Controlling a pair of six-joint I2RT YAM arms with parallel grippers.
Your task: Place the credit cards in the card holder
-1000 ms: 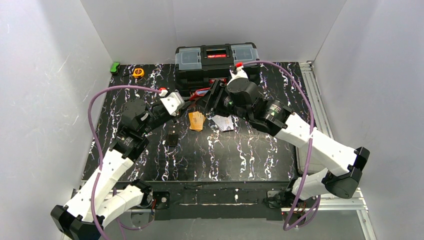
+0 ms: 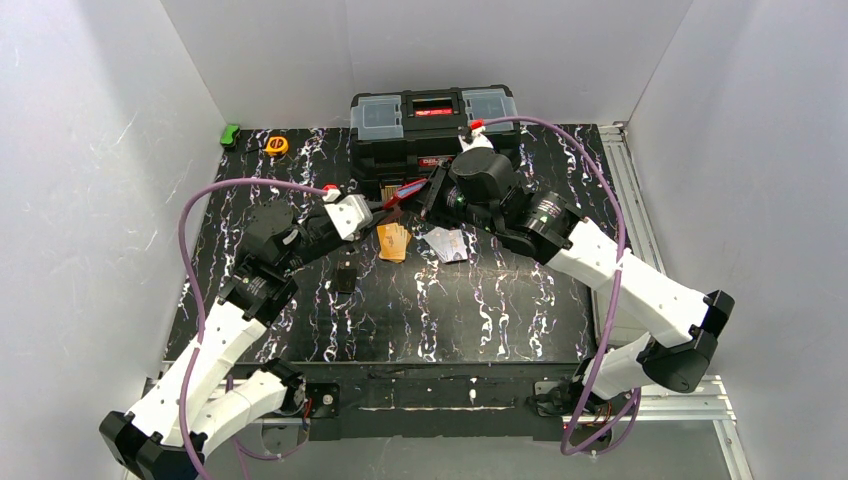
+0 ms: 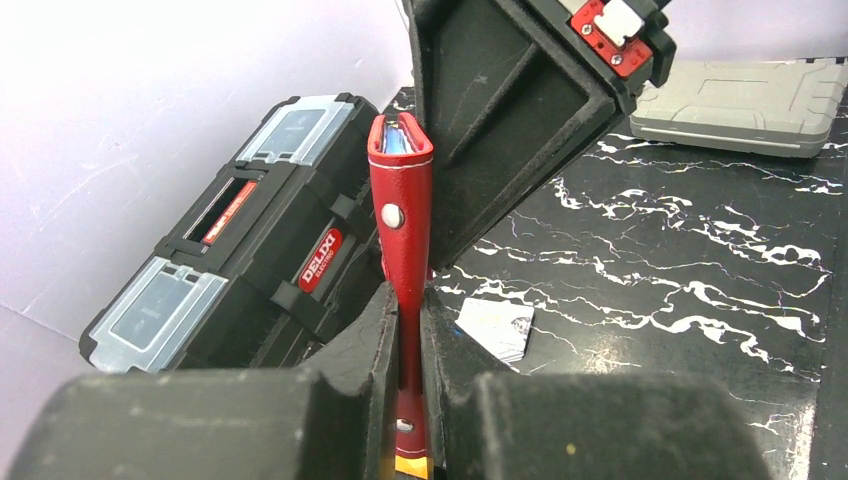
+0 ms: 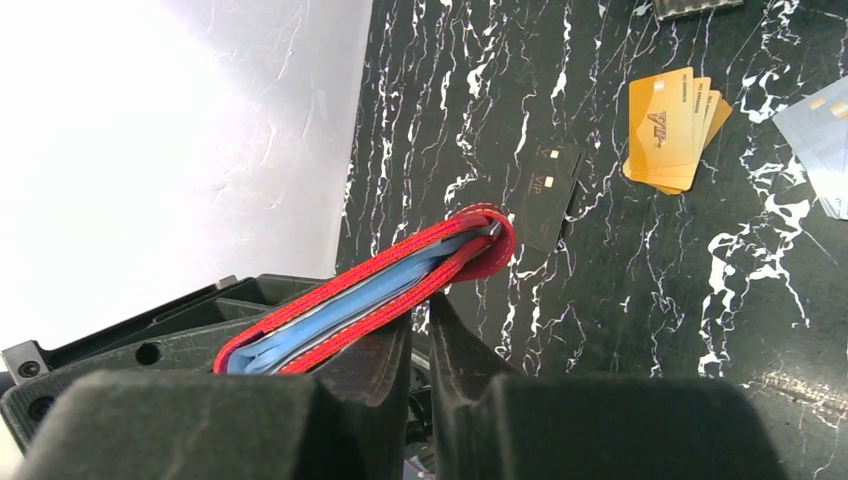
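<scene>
Upright in the left wrist view, the red card holder (image 3: pixel 402 235) stands in my left gripper, which is shut on it. In the right wrist view the card holder (image 4: pixel 370 290) shows its long edge, with something light blue between its red covers. Below that edge, my right gripper is part open with a narrow gap between its fingers; whether they touch the holder cannot be told. Gold cards (image 4: pixel 662 130), black cards (image 4: pixel 547 195) and silver cards (image 4: pixel 822 140) lie on the dark marbled table.
Behind the arms stands a black toolbox (image 2: pixel 432 120) with clear lids. An orange tape measure (image 2: pixel 276 146) and a green item (image 2: pixel 230 134) lie at the back left. The table's front middle (image 2: pixel 450 315) is clear.
The fingers of my right gripper have drawn closer together beside the holder. The holder has tilted a little more and moved slightly toward the front. Both arms have otherwise hardly moved.
</scene>
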